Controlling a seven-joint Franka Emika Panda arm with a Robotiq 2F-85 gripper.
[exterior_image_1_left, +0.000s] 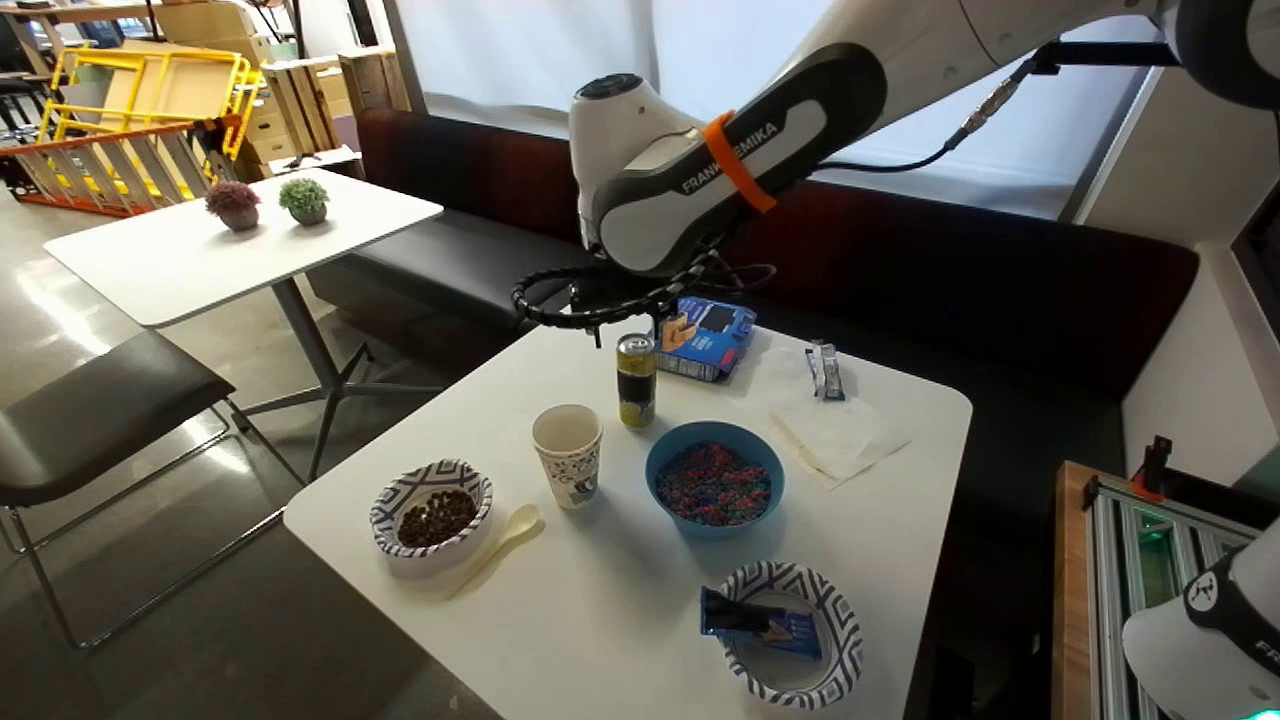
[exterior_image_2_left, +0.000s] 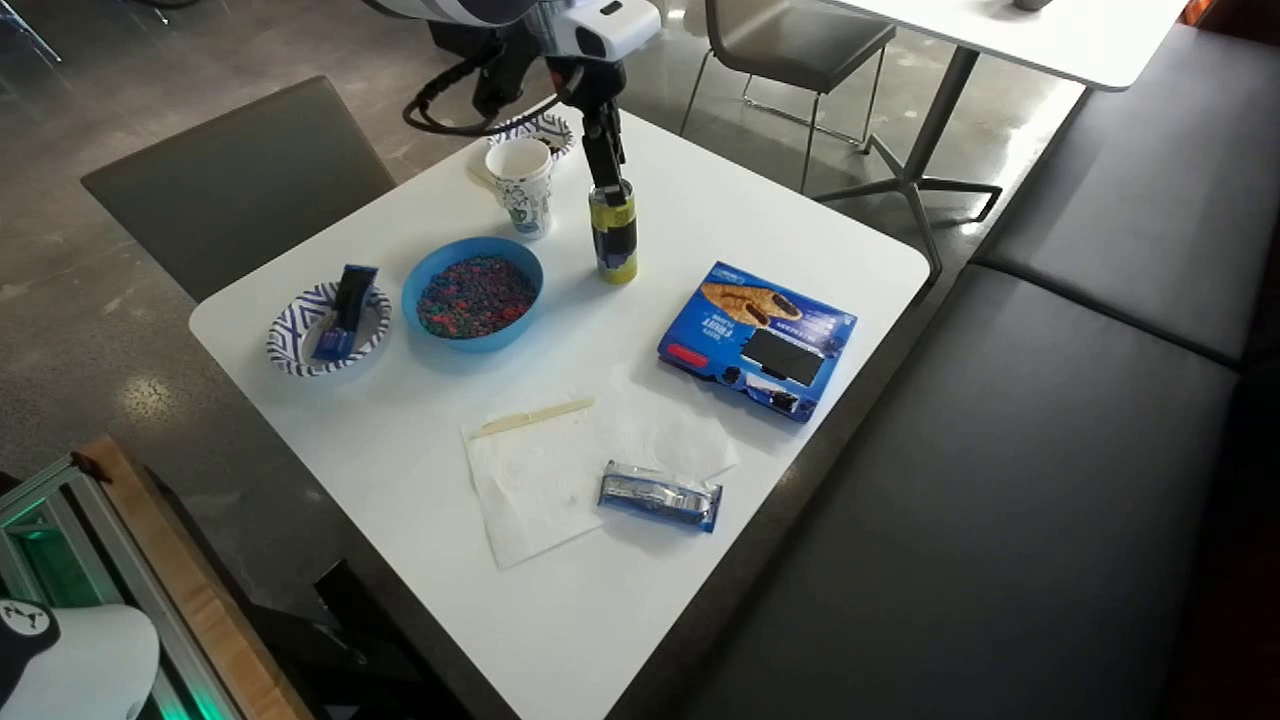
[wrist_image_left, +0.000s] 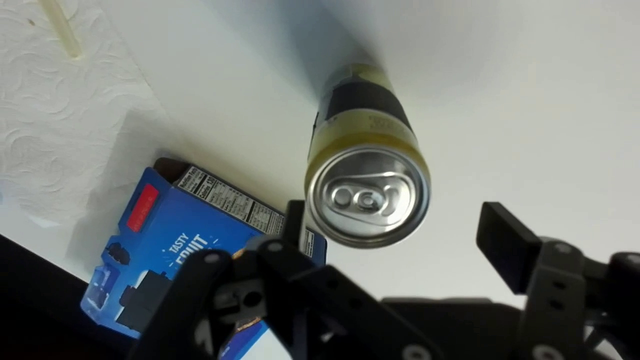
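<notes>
A yellow-green can with a dark band stands upright on the white table, its silver lid facing the wrist camera. Just at the can's top is my gripper, seen from the side. In the wrist view the gripper is open, its fingers apart, and the lid lies between them but nearer the left finger. Whether that finger touches the can, I cannot tell. From the other side, the fingers overlap the top of the can.
A blue snack box lies close to the can. Around it stand a paper cup, a blue bowl of colourful cereal, and two patterned bowls, one holding wrappers. A spoon, napkins and a foil packet lie flat.
</notes>
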